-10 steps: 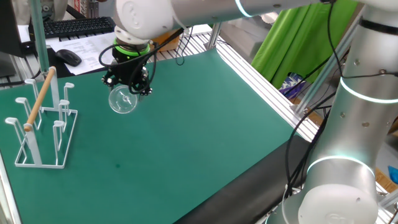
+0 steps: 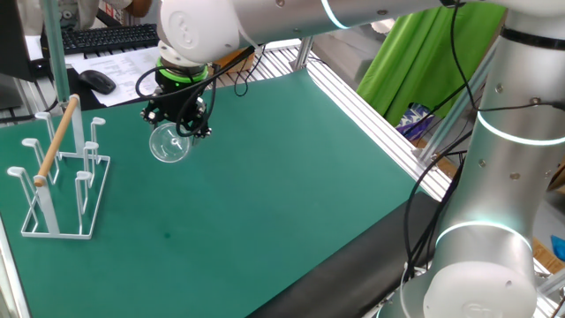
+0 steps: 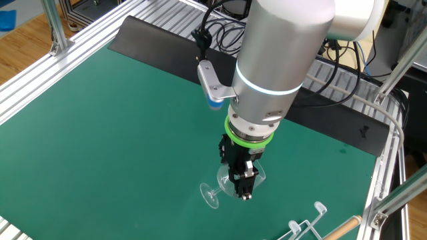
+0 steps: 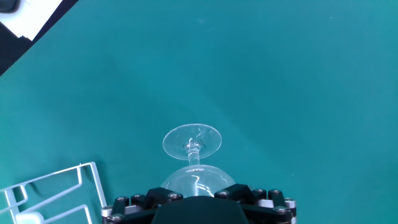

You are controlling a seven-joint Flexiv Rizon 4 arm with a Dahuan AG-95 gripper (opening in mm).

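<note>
A clear stemmed glass [image 2: 170, 143] is held by my gripper [image 2: 177, 125] above the green table. In exterior view 2 the glass lies on its side, its round foot [image 3: 209, 196] pointing left and its bowl between the dark fingers [image 3: 247, 181]. The wrist view has the foot and stem [image 4: 193, 155] pointing away from the gripper, with part of the bowl hidden behind the hand. To the left in exterior view 1 stands a white wire rack [image 2: 91, 236] with upright hooks and a wooden handle [image 2: 58, 140]; no glass hangs on it.
Much of the green table is bare. Past its far edge are a mouse [image 2: 97, 81], a keyboard [image 2: 110, 38] and papers. Loose black cables [image 2: 199, 88] hang around the wrist. An aluminium frame [image 2: 371, 119] borders the table.
Glass and gripper have drifted slightly left in exterior view 1, toward the rack, and the glass has stayed in the fingers. The rack has not moved.
</note>
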